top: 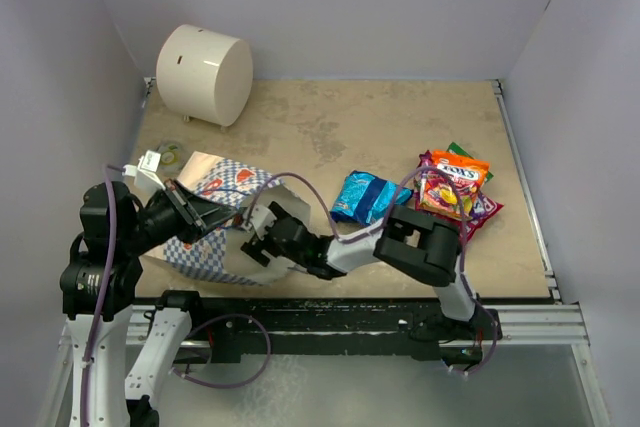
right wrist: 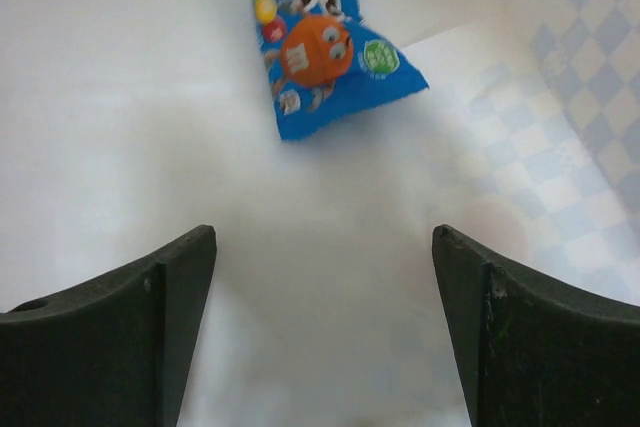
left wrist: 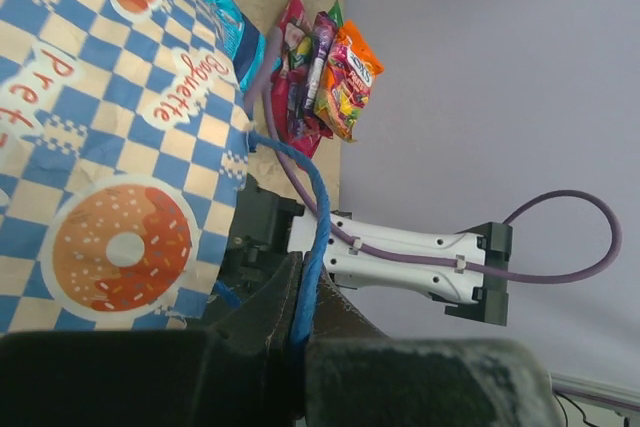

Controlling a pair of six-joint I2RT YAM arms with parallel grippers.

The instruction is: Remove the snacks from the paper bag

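The paper bag, blue-and-white checked with pastry prints, lies at left with its mouth facing right. My left gripper is shut at the bag's mouth; in the left wrist view the bag's blue cord handle runs down to its closed fingers. Inside the mouth is my right gripper, open, with nothing between its fingers. Ahead of it in the right wrist view, a blue snack packet with an orange character lies on the bag's pale inner side. Its upper part is cut off by the frame.
A blue snack bag lies just beyond the right arm. Several packets are piled at right, an orange one on top. A white cylinder stands at back left. The table's back middle is clear.
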